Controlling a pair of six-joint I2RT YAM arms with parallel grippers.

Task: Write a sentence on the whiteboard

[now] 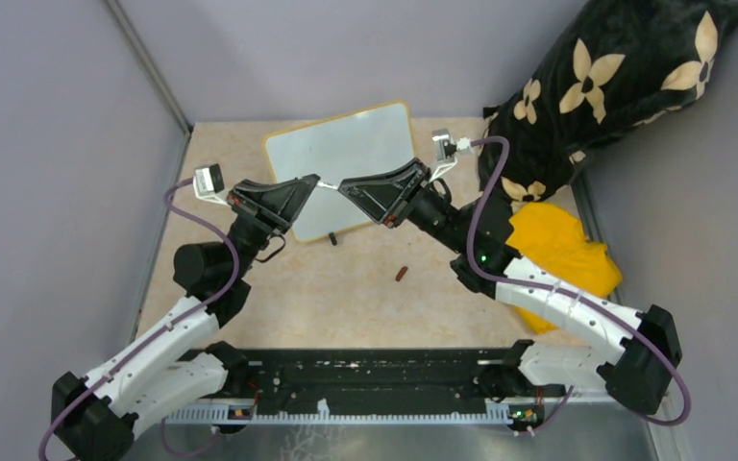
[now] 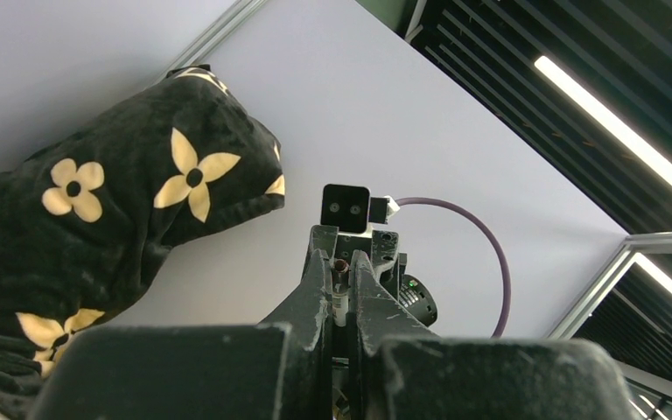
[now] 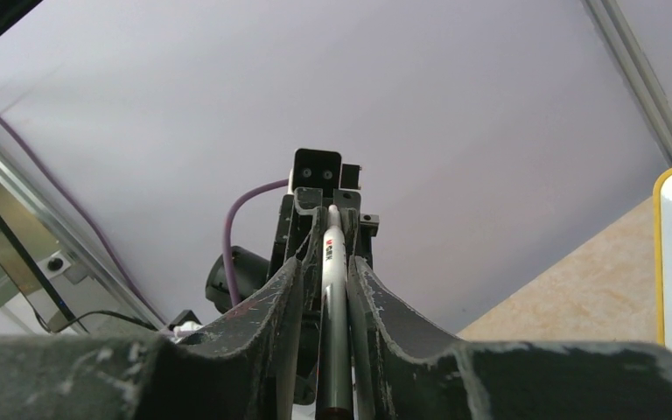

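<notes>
A white marker (image 3: 333, 262) is held level between my two grippers, which face each other in front of the whiteboard (image 1: 336, 139) with its yellow rim. My left gripper (image 1: 313, 181) is shut on one end of the marker. My right gripper (image 1: 344, 188) has its fingers round the other end; in the right wrist view they stand either side of the barrel, and whether they press on it I cannot tell. Below the board lie a small dark piece (image 1: 332, 239) and a reddish stick (image 1: 401, 274) on the table.
The beige table (image 1: 327, 307) is mostly clear at the front. A black patterned cushion (image 1: 605, 77) and a yellow cloth (image 1: 557, 254) fill the right side. Walls enclose the back and both sides.
</notes>
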